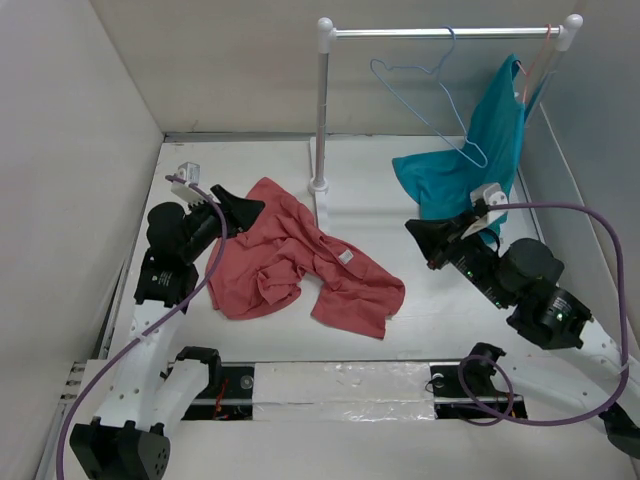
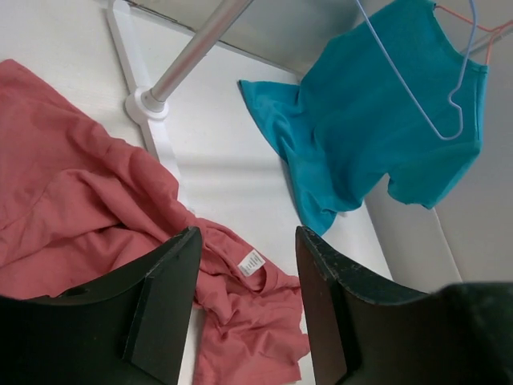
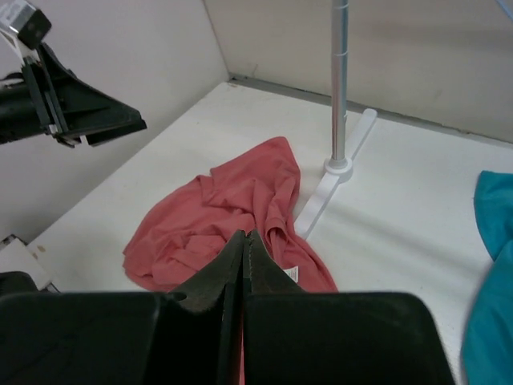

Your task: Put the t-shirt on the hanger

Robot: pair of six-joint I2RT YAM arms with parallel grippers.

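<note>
A red t-shirt (image 1: 270, 260) lies crumpled on the white table, also seen in the left wrist view (image 2: 96, 192) and right wrist view (image 3: 208, 224). An empty blue hanger (image 1: 440, 110) hangs from the rack's top bar. My left gripper (image 1: 245, 210) is above the shirt's upper left part, open with nothing between its fingers, which are spread wide in the left wrist view. My right gripper (image 1: 428, 240) is raised to the right of the shirt; in the right wrist view its fingertips look close together, with nothing seen between them.
The rack's upright (image 1: 322, 100) stands on a base behind the shirt. A teal garment (image 1: 480, 140) hangs on a red hanger at the right, trailing onto the table. Bare table (image 1: 360, 180) shows behind the blue hanger.
</note>
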